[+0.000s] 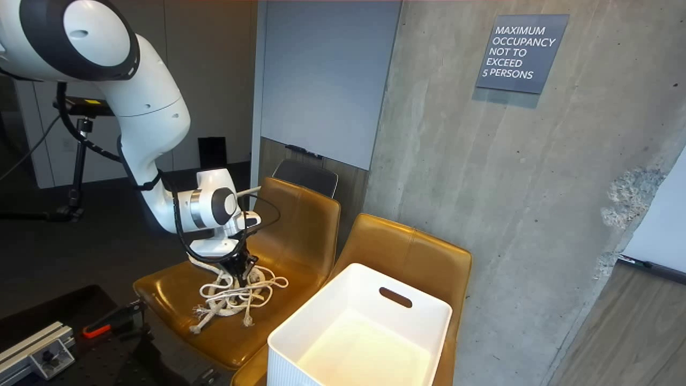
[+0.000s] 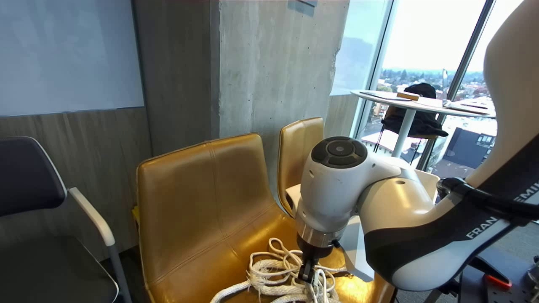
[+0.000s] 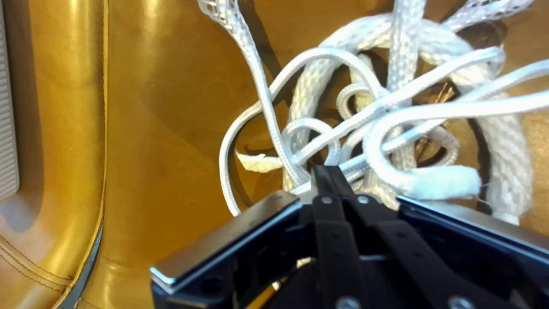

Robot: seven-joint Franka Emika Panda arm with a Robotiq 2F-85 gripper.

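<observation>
A tangle of white rope and thinner cord (image 1: 222,297) lies in loose loops on the seat of the tan chair (image 1: 173,280). My gripper is down in the tangle, its two black fingers shut side by side. Thin cord (image 3: 378,110) runs close around the fingertips in the wrist view; none shows clearly pinched between them, though what lies beneath the tips is hidden. From the other side, the gripper (image 2: 306,277) reaches down among the loops of rope (image 2: 268,272).
To the right, an empty white bin (image 1: 360,328) with a handle slot stands on a second tan chair (image 1: 411,247). The chair backs rise behind the rope. A dark chair with a pale armrest (image 2: 93,217) stands alongside. A work surface with a red-tipped tool (image 1: 96,331) is at front left.
</observation>
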